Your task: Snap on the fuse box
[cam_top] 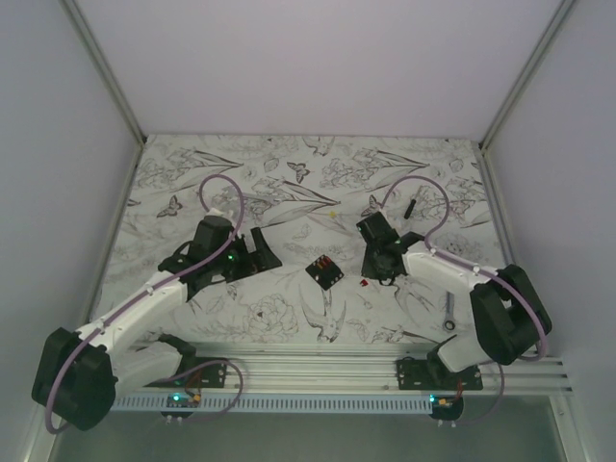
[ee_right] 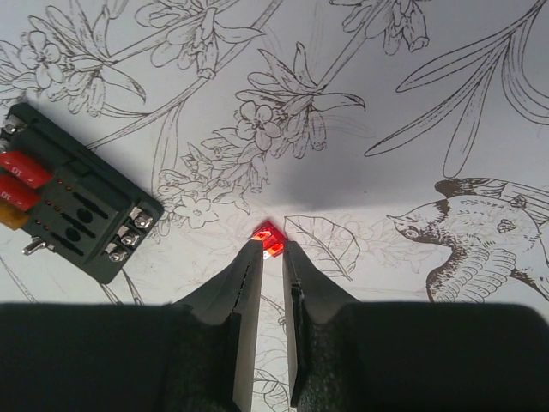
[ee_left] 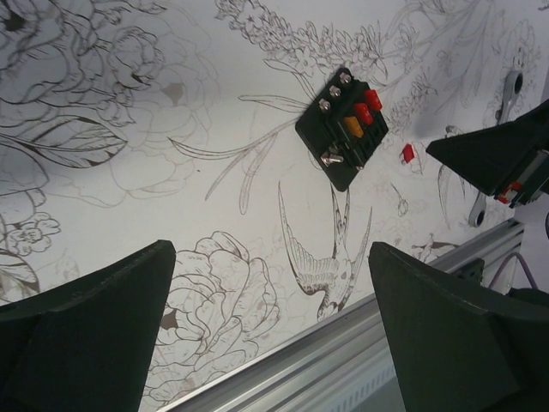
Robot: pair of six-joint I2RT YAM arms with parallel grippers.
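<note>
The black fuse box [cam_top: 324,272] lies in the middle of the white patterned table, holding red and orange fuses; in the right wrist view it [ee_right: 90,215] is at upper left. A loose red fuse [ee_right: 268,239] lies right of it, just beyond the fingertips of my right gripper, which hangs over it, its fingers part open with a narrow gap. My left gripper stands open over the table left of the fuse box, nothing between its fingers.
A wrench [cam_top: 449,310] lies at the right of the table, and a dark pen-like item [cam_top: 410,209] at the back right. A small yellow piece [cam_top: 332,214] lies behind the fuse box. The back and left of the table are mostly clear.
</note>
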